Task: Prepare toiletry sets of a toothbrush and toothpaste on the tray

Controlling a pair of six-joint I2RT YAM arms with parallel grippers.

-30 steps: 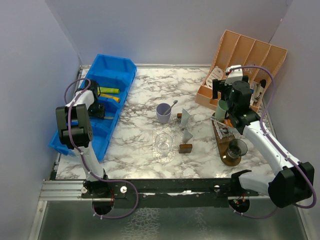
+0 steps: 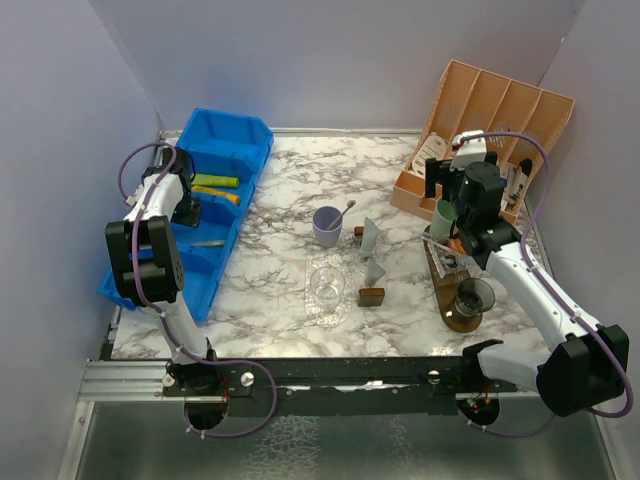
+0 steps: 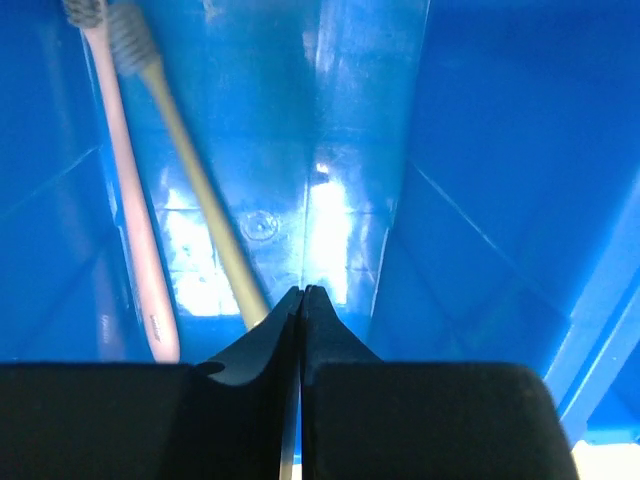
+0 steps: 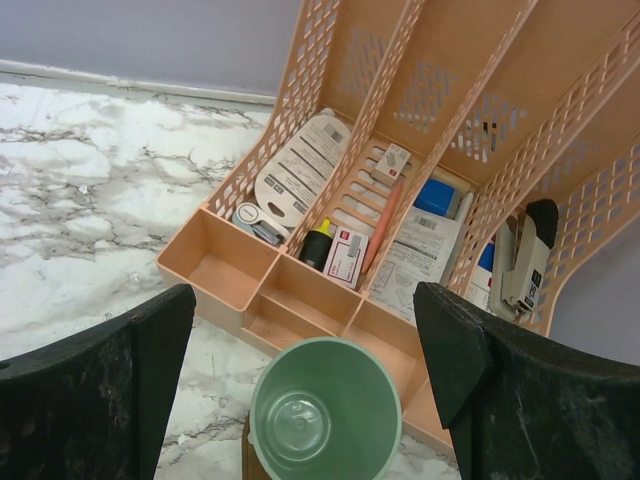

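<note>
In the left wrist view, a pink toothbrush (image 3: 135, 220) and a yellowish toothbrush (image 3: 205, 195) lie in a blue bin (image 3: 480, 200). My left gripper is over the yellowish one's handle, its fingertips close together; whether they fully meet or pinch the handle is unclear. The top view shows a green tube (image 2: 215, 181) and a yellow tube (image 2: 220, 195) in a neighbouring compartment, along with a pale brush handle (image 2: 208, 243). Over at the right, my right gripper is open, fingers wide apart, with a green cup (image 4: 325, 410) below and between them.
A beige divided organizer (image 2: 500, 110) with packaged items stands at the back right. Mid-table are a purple cup (image 2: 327, 226) with a spoon, a clear glass (image 2: 327, 285) and small stands. A wooden board (image 2: 455, 315) lies at right. The marble at back centre is bare.
The left gripper has shifted slightly left and back within the blue bin, uncovering more of the pale brush handle. The right arm stays where it was.
</note>
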